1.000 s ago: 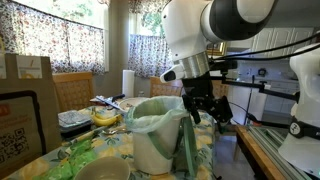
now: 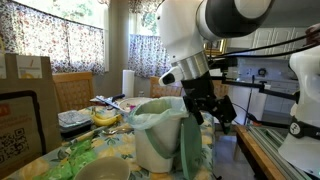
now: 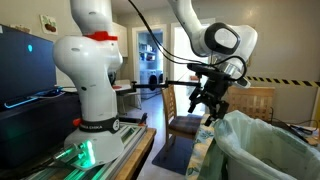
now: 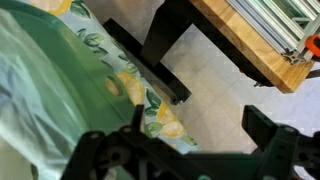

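A white bin (image 2: 150,155) stands on the patterned tablecloth, with a pale translucent bag (image 2: 158,115) draped over its rim. A green strip (image 2: 191,148) hangs down its near right side. My gripper (image 2: 208,112) is open beside the bin, near that strip. In the wrist view, the gripper's (image 4: 200,138) fingers are wide apart, with only floor and tablecloth visible between them. The bag (image 4: 25,100) and a green surface (image 4: 75,65) fill the left of that view. From the other side, the bag (image 3: 245,130) shows to the right of the gripper (image 3: 205,108). The bin's inside is mostly hidden.
A wooden-edged surface (image 2: 270,155) lies right of the table, with a floor gap between. A beige bowl (image 2: 103,169), a green packet (image 2: 78,157) and a cardboard box (image 2: 18,130) occupy the left. Several items clutter the table behind the bin.
My gripper has shifted at most slightly, still open beside the bin. The bin and the objects on the table stay where they were.
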